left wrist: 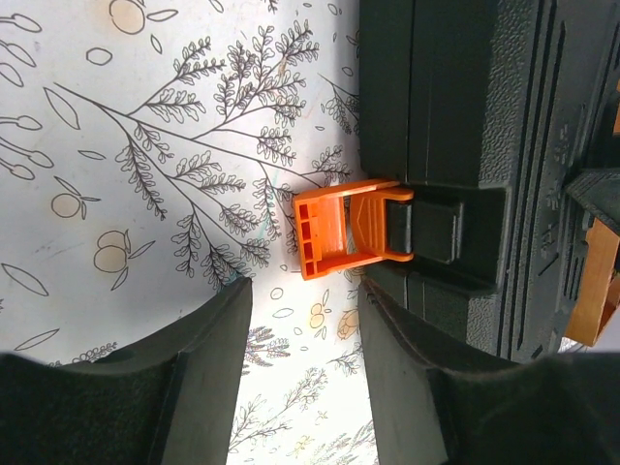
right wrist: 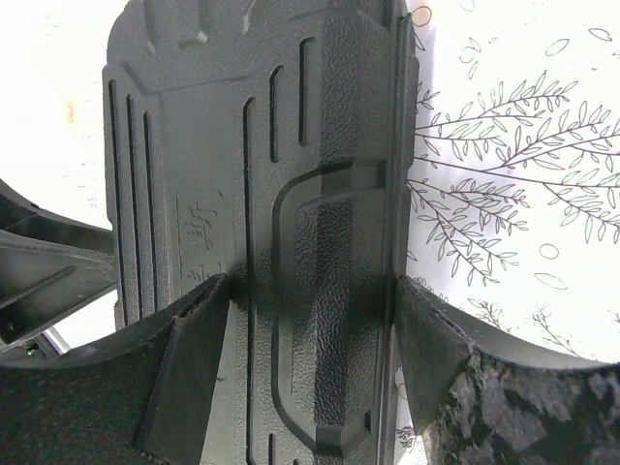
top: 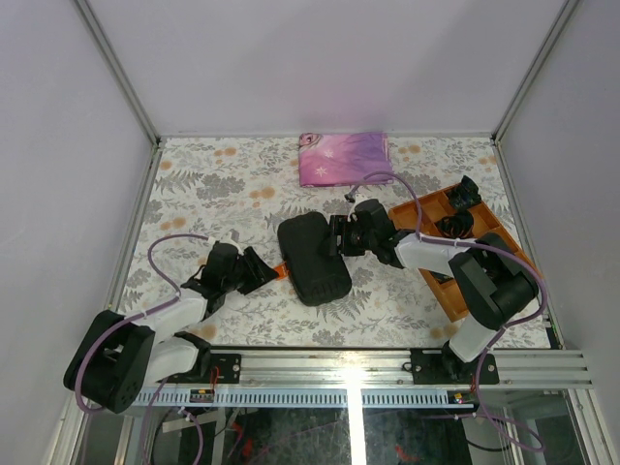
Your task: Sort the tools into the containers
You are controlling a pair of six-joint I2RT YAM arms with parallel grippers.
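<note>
A black tool case lies closed in the middle of the table. Its orange latch juts out from the left side, swung away from the case body. Just short of that latch is my left gripper, its fingers apart and nothing between them; in the left wrist view the left gripper points at the latch without touching it. My right gripper is shut on the case's right edge, and the right wrist view shows the case between the right gripper's fingers.
On the right stands an orange-brown divided wooden box with black items in some compartments, partly under my right arm. A folded pink-purple cloth lies at the back. The table's left rear is clear.
</note>
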